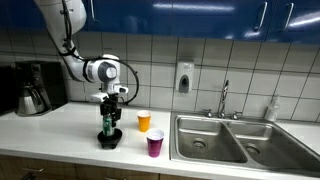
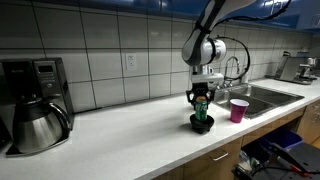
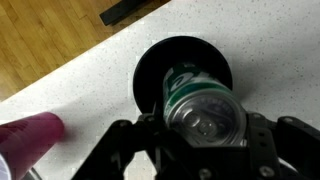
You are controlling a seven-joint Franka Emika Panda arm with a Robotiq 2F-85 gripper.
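Observation:
A green can with a silver lid (image 3: 207, 115) is between the dark fingers of my gripper, which is shut on it. Seen from above in the wrist view, the can covers part of a black bowl (image 3: 150, 75). In exterior view 1 the green can (image 1: 108, 125) stands upright, its lower end within the bowl (image 1: 101, 141). Whether its base touches the bowl's bottom is hidden. Exterior view 2 shows the can (image 2: 201, 108) rising from the bowl (image 2: 202, 125), with the gripper at its top.
To the right of the bowl are a magenta cup (image 1: 155, 143) and, farther back, an orange cup (image 1: 144, 121). The double sink (image 1: 225, 140) lies beyond them. A coffee maker (image 1: 38, 87) stands at the left. The counter's left front (image 1: 40, 140) is clear.

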